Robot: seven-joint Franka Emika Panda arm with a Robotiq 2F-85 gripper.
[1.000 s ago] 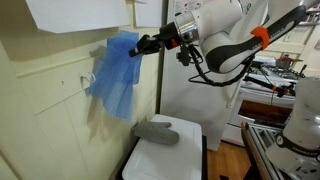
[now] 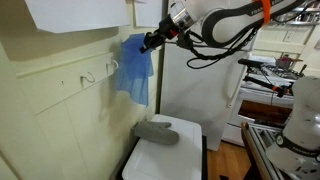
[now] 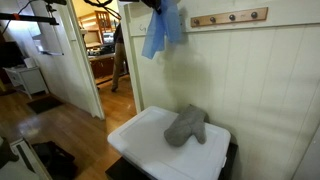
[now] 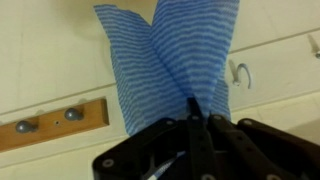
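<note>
A blue striped cloth (image 2: pixel 135 75) hangs loosely in front of the cream wall, at the upper middle of exterior view 1. My gripper (image 2: pixel 145 47) is at the cloth's upper right edge, shut on it. In the wrist view the cloth (image 4: pixel 170 60) bunches together at the gripper and spreads out away from it, hiding part of the wall. Only the lower part of the cloth (image 3: pixel 155 38) shows clearly near the top of exterior view 2. Metal hooks (image 2: pixel 88 78) on the wall stand uncovered to the cloth's left.
A wooden peg rail (image 3: pixel 230 17) is fixed to the wall. Below, a grey oven mitt (image 3: pixel 185 127) lies on a white lid or tabletop (image 3: pixel 145 130), otherwise bare. White papers (image 2: pixel 75 20) hang at the upper left of exterior view 1.
In exterior view 1, gripper and cloth have shifted rightward along the wall. Hooks that the cloth covered or bordered now show clear of it. The mitt has stayed put.
</note>
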